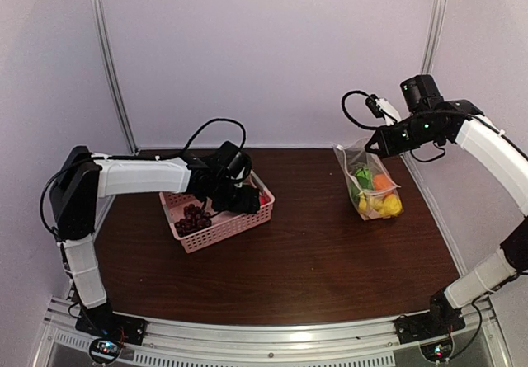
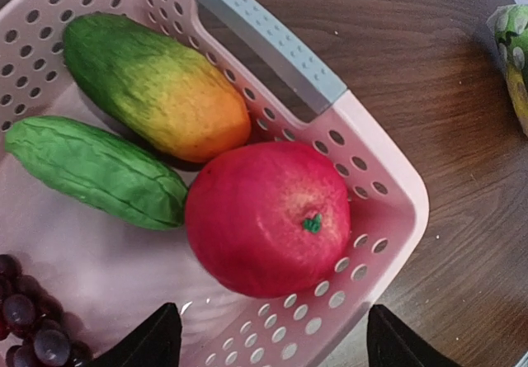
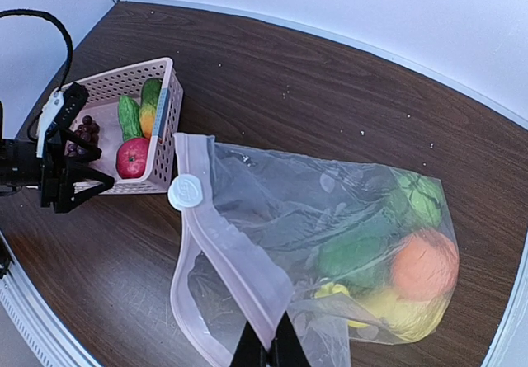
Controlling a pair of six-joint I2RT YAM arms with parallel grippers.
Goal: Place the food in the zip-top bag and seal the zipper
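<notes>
A clear zip top bag [image 3: 272,185] hangs from my right gripper, which is shut on its rim; the mouth gapes. Inside the bag an orange round food [image 3: 425,264], yellow food [image 3: 404,313] and green food [image 3: 422,198] show through the film. In the left wrist view the pink basket [image 2: 396,148] holds a red pomegranate-like fruit [image 2: 268,218], a green cucumber [image 2: 95,169], a green-orange papaya-like fruit [image 2: 157,87] and dark grapes [image 2: 37,322]. My left gripper is open above the basket's near right corner, nothing between its fingers.
A white round zipper slider [image 3: 186,192] sits at one end of the bag's rim. The wooden table [image 1: 305,260] is clear between basket and bag and along the front.
</notes>
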